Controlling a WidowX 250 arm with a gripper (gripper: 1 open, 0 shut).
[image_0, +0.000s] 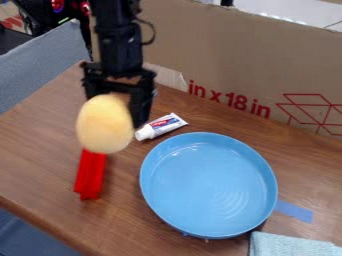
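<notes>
My black gripper (118, 80) hangs left of centre, behind a pale yellow rounded object (104, 124) that covers its lower part, so I cannot see its fingertips or whether they touch that object. A red long block (90, 177) lies on the wooden table just below the yellow object, its upper end partly covered by it. A white toothpaste tube (160, 126) lies right of the yellow object. A blue plate (209, 183) sits at the lower right.
A cardboard box wall (261, 70) stands along the back. A grey cloth-like edge (40, 75) borders the table at left, and a pale folded cloth (287, 247) lies at the bottom right. The table's left part is clear.
</notes>
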